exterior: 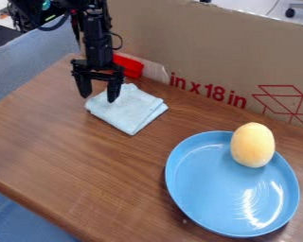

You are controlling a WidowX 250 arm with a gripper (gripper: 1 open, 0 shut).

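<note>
A folded pale blue cloth [128, 113] lies on the wooden table. My black gripper [98, 87] hangs over the cloth's upper left, its fingers open, the right fingertip on or just above the cloth and the left one at its edge. Behind my gripper, partly hidden, is a red object [129, 66].
On the right a blue plate [220, 198] holds a yellow egg-shaped object [253, 146] at its back edge. A cardboard panel [218, 52] stands along the back. The table's front middle [79, 170] is clear.
</note>
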